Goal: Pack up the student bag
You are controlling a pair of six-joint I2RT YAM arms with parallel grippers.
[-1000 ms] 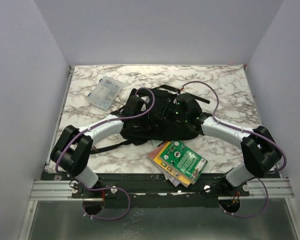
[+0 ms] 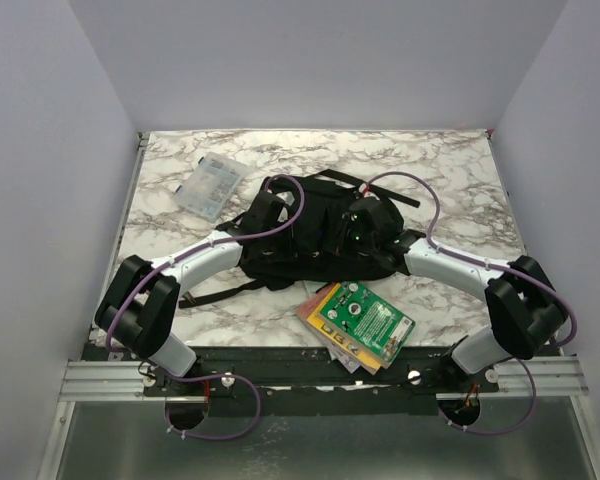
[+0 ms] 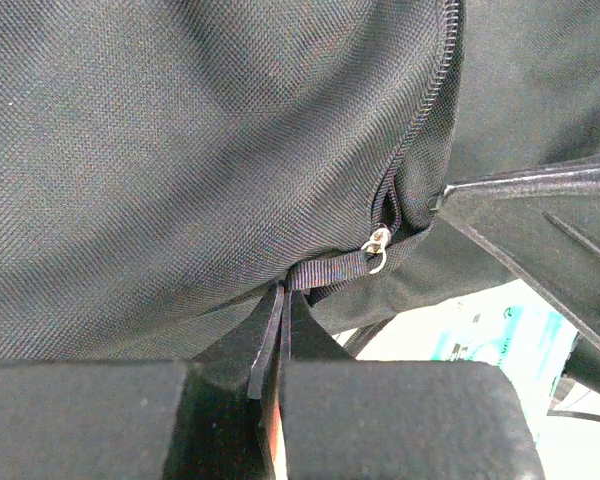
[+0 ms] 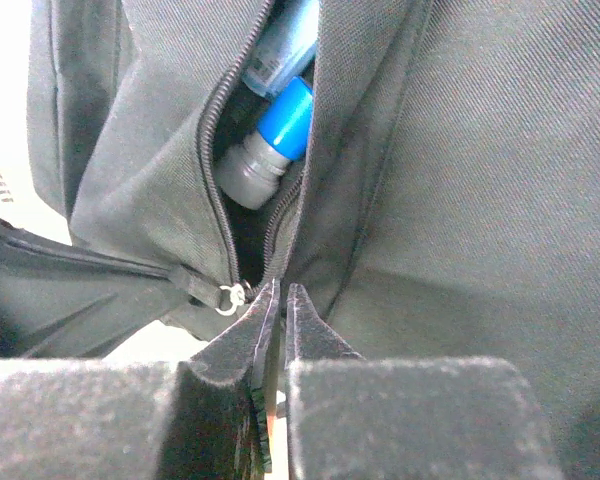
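The dark grey bag (image 2: pixel 315 265) lies on the table, with both arms over it. My left gripper is shut on a small fabric tab (image 3: pixel 325 271) at the end of a zipper. Beside that tab hangs a silver zipper pull (image 3: pixel 378 240). My right gripper is shut just beside the zipper pull (image 4: pixel 235 296), nothing visible between its fingers. Between the zipper's parted edges, a bottle with a blue band (image 4: pixel 286 118) shows inside the pocket. A green and yellow book (image 2: pixel 365 315) lies in front of the bag.
A clear plastic case (image 2: pixel 210 186) rests at the back left. Black straps (image 2: pixel 220 295) stretch out from the bag at front left and back right. Bare marble-patterned tabletop (image 2: pixel 450 165) shows at the back right.
My right gripper has shifted a little toward the front of the bag, and its fingers have closed up. The left arm has barely moved. Book and case are unchanged.
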